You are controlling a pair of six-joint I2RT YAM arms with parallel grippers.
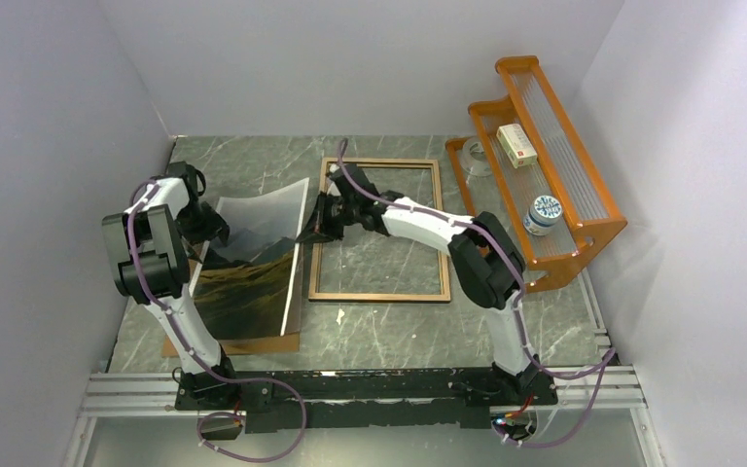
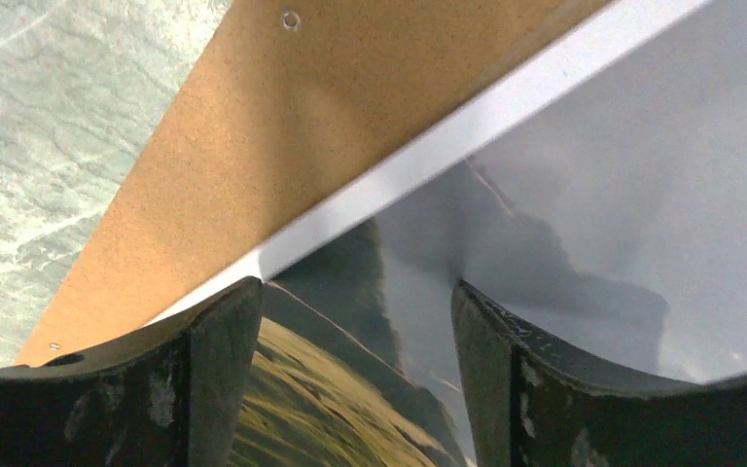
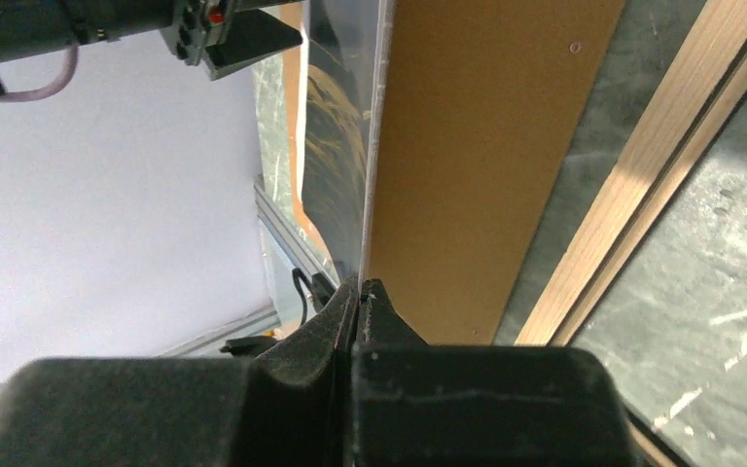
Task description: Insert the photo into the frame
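The photo [image 1: 243, 292], a mountain and grass landscape with white borders, rests over a brown backing board [image 1: 266, 344], its right side raised. My right gripper [image 1: 303, 239] is shut on the raised right edge; in the right wrist view the sheet's thin edge [image 3: 373, 146] runs down into its fingertips. Whether a clear sheet lies over the photo, I cannot tell. Above the photo's left border, my left gripper stands open, nothing held between its separated fingers. Right of the photo, the empty wooden frame [image 1: 379, 298] lies flat on the table.
At the right stands an orange wooden shelf [image 1: 584, 146] holding a small box [image 1: 516, 145] and a jar [image 1: 543, 215]. A roll of clear tape [image 1: 476, 157] lies on the shelf's lowest level. The grey tabletop [image 1: 389, 336] is clear in front of the frame.
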